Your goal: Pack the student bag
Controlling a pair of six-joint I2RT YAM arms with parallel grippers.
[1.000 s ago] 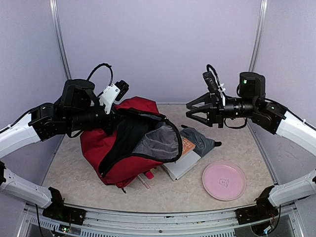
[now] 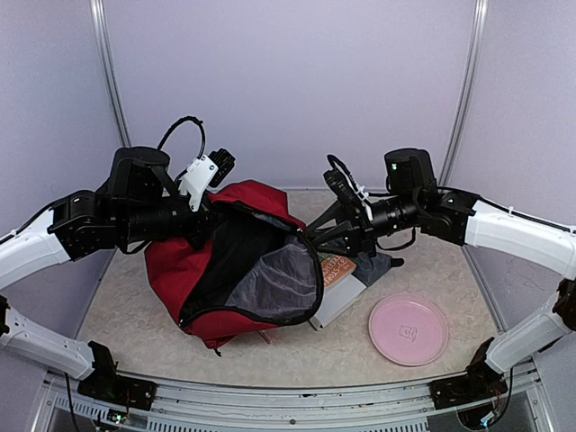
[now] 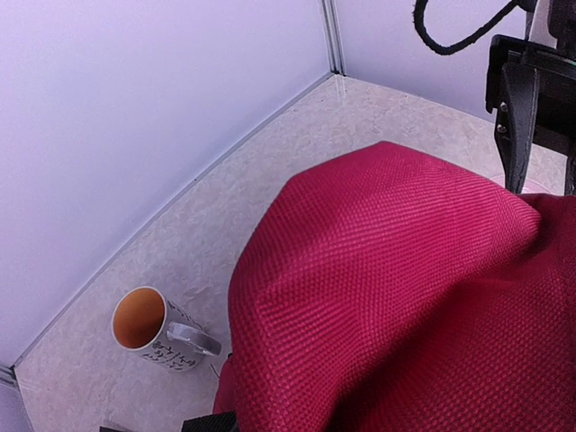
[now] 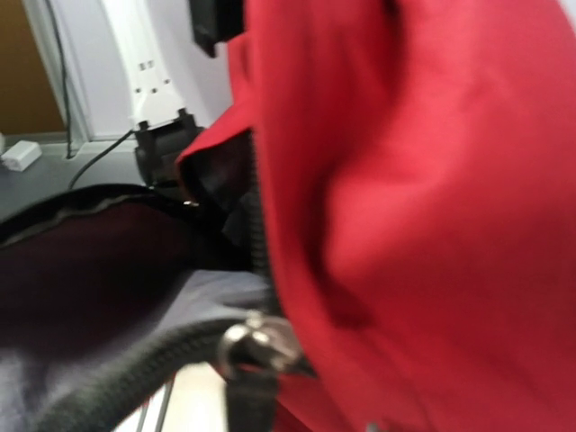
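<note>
The red student bag (image 2: 177, 273) lies tilted on the table with its zipped mouth gaping, dark lining showing inside. My left gripper (image 2: 203, 225) is shut on the bag's upper left side; red cloth (image 3: 387, 279) fills much of the left wrist view and hides its fingertips. At the bag's right rim, beside the zipper, my right gripper (image 2: 310, 236) stands open. A metal zipper pull (image 4: 261, 342) and red fabric lie close in front of it in the right wrist view. Right of the bag are an orange-covered book (image 2: 336, 267), a white box-like item (image 2: 340, 300) and a grey folded thing (image 2: 373, 267).
A pink plate (image 2: 409, 329) rests at the front right. In the left wrist view a white mug (image 3: 166, 328) with an orange inside stands near the wall. Clear table lies around the plate.
My right gripper has moved left and down from clear space to the bag's right rim. The bag's mouth has shifted slightly, with its front edge lower. The left gripper stays put.
</note>
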